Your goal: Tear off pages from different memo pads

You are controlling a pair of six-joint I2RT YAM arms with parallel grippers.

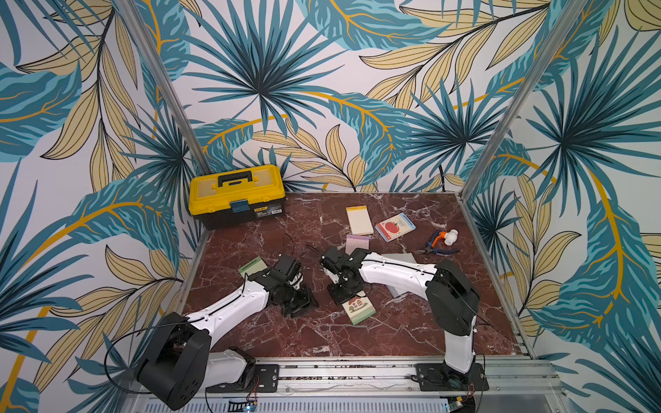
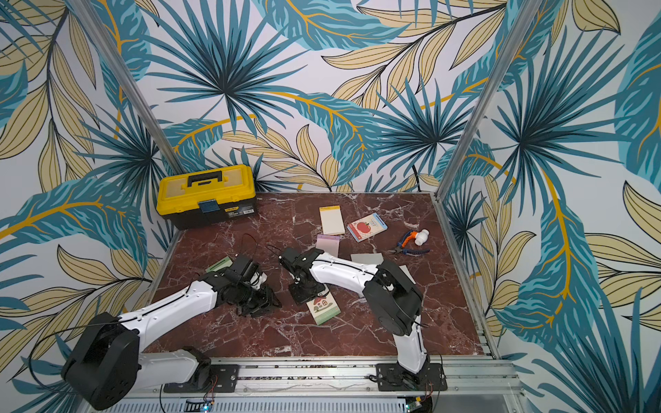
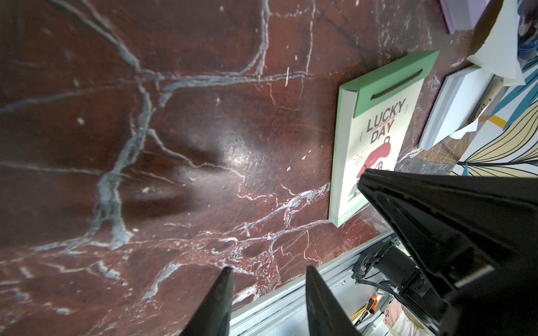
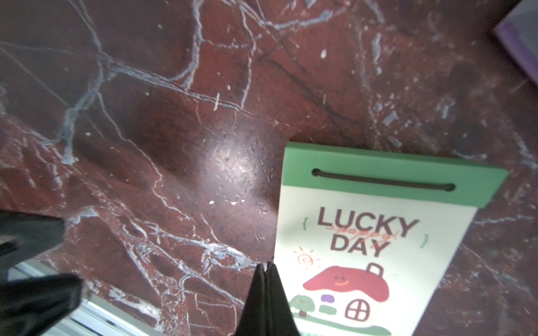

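The LUCKY DAY memo pad (image 4: pixel 358 240) has a green top strip with a dark cord and a mushroom-house drawing. It lies flat on the marble table. My right gripper is shut with nothing showing between its fingers, its tips at the pad's left side in the right wrist view. Whether they touch the pad I cannot tell. To the left of the pad, my left gripper stands part open over bare table, its fingers apart and empty. From above, the right gripper hides part of this pad (image 1: pixel 358 311).
Behind the right arm lie a purple pad (image 1: pixel 356 242), an orange-topped pad (image 1: pixel 359 220) and a tomato pad (image 1: pixel 395 227). Pliers (image 1: pixel 439 249) rest at right, a yellow toolbox (image 1: pixel 237 189) at back left. A green sheet or pad (image 1: pixel 252 266) sits behind the left arm.
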